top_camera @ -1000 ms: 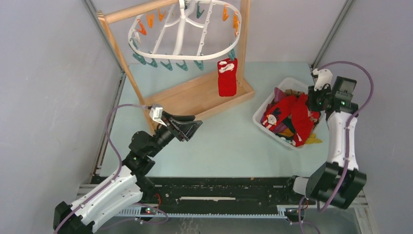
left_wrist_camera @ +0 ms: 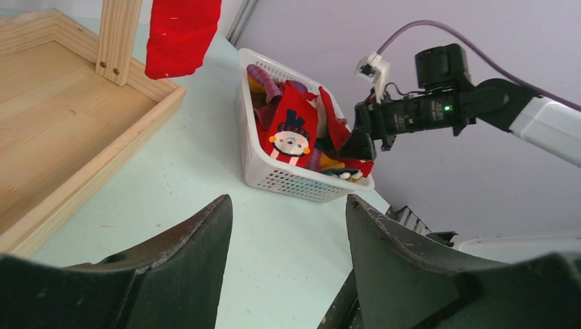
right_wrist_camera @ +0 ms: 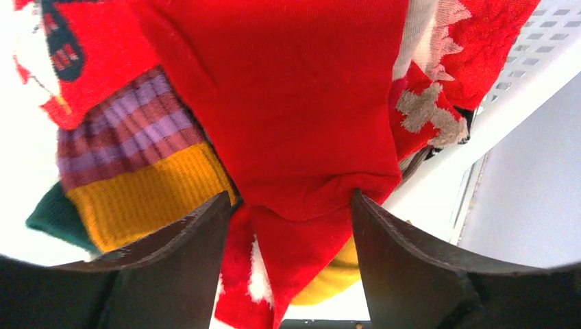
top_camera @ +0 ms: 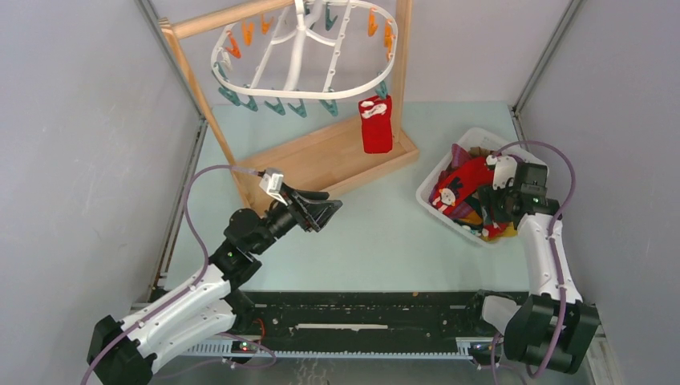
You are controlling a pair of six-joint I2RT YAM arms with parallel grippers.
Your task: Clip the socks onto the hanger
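One red sock (top_camera: 375, 126) hangs from a teal clip at the right end of the white oval hanger (top_camera: 301, 95). In the basket (top_camera: 429, 208) lies a heap of socks, among them a red one with a face (left_wrist_camera: 291, 133). My right gripper is open just over the heap; a plain red sock (right_wrist_camera: 308, 110) lies beneath and between its fingers, not gripped. Over the clear table left of the basket, my left gripper stands open with nothing between its fingers.
Teal clips (top_camera: 275, 107) hang along the hanger's front and orange clips (top_camera: 233, 46) at its sides and back. The wooden stand's base (top_camera: 321, 164) lies beneath. Mid-table is bare. A wall rises close right of the basket.
My right gripper has moved left and towards the front over the basket. The left gripper has shifted slightly right. The hanging sock sways a little.
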